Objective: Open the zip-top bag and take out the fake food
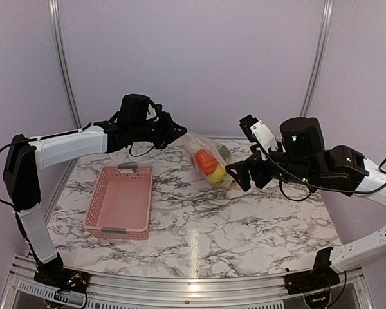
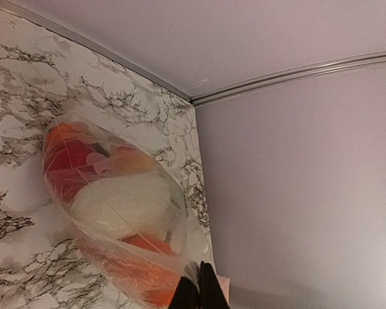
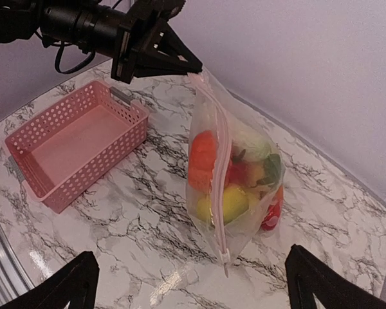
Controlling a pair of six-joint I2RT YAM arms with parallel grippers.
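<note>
A clear zip top bag (image 3: 243, 241) with a pink zip strip (image 3: 221, 154) stands tilted on the table. Inside are an orange piece of food, a yellow one, a red one and a dark green one; a pale rounded piece (image 2: 122, 206) shows in the left wrist view. My left gripper (image 1: 183, 131) is shut on the bag's upper corner, where the film gathers at its fingertips (image 2: 208, 273). Right of the bag, my right gripper (image 1: 239, 177) is open, its fingers (image 3: 64, 286) wide apart and the bag's lower zip end ahead between them, untouched.
An empty pink basket (image 1: 148, 199) with grey handles stands on the left of the table. The marble-patterned table (image 1: 244, 238) is clear at the front and middle. Pale walls (image 1: 186, 58) close off the back and sides.
</note>
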